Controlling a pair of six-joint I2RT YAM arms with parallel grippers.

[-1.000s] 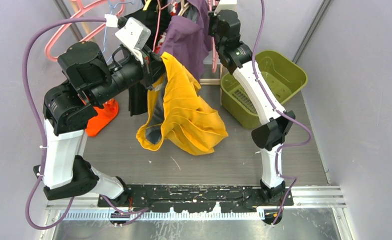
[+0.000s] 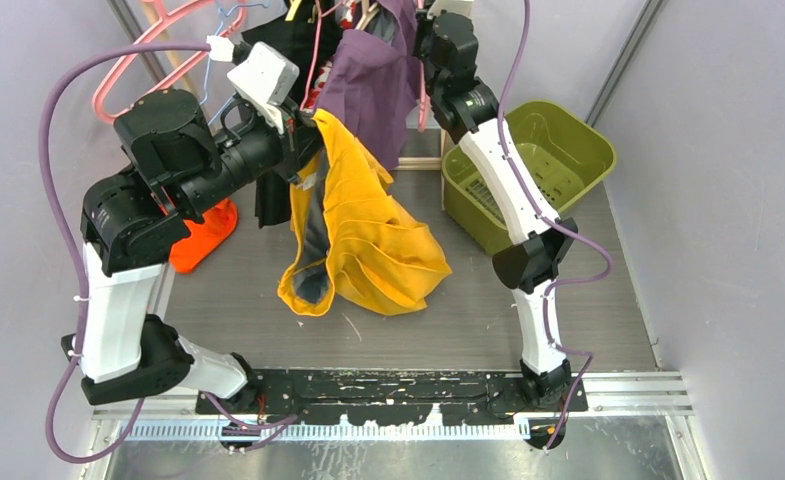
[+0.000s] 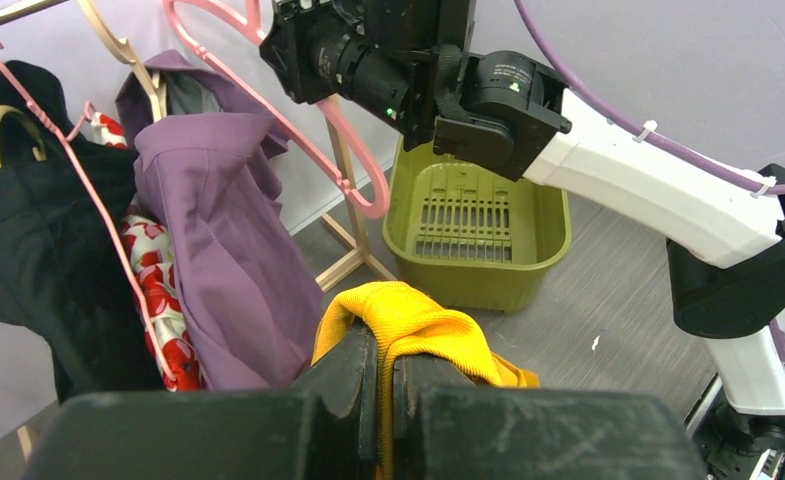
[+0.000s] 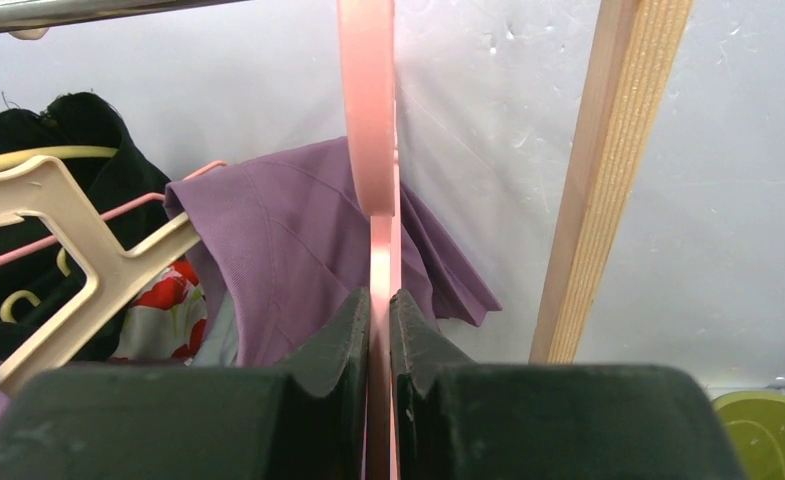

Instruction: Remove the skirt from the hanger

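Note:
A yellow skirt (image 2: pixel 378 240) with a grey lining hangs from my left gripper (image 2: pixel 303 150), well above the floor. In the left wrist view, a fold of the yellow skirt (image 3: pixel 408 315) runs between the fingertips of my left gripper, which is shut on it. A bare pink hanger (image 3: pixel 363 190) hangs by the rail with no cloth on it. My right gripper is shut on the pink hanger (image 4: pixel 368 120) in the right wrist view. The skirt and that hanger are apart.
Beside the hanger hangs a purple garment (image 3: pixel 218 220), with a black garment (image 3: pixel 38 230) farther left. An olive green basket (image 2: pixel 583 140) stands on the floor at right. Orange cloth (image 2: pixel 208 240) lies at left. Open floor spreads below the skirt.
The skirt has swung left and back right under my left gripper, which has shifted slightly left. My right arm has moved a little left. Both grips look the same.

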